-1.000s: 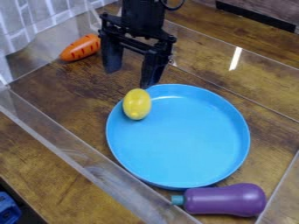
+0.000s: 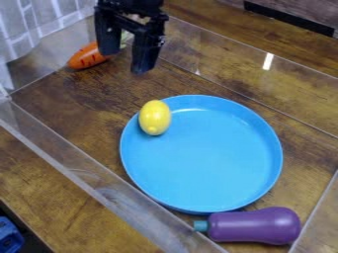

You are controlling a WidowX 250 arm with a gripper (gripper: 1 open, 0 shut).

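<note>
My dark gripper [image 2: 126, 49] hangs open over the back left of the wooden tray, its fingers spread, close to an orange carrot [image 2: 87, 56] that lies behind it and is partly hidden. A yellow egg-shaped object [image 2: 154, 117] sits on the left side of a round blue plate [image 2: 211, 163].
A purple eggplant-like toy [image 2: 256, 225] lies at the front right, below the plate. Clear tray walls [image 2: 61, 148] border the wooden floor. A blue object [image 2: 7, 237] is at the lower left corner outside. The back right is bare wood.
My gripper has moved back and left, away from above the yellow object toward the carrot. The objects on and around the plate look unmoved.
</note>
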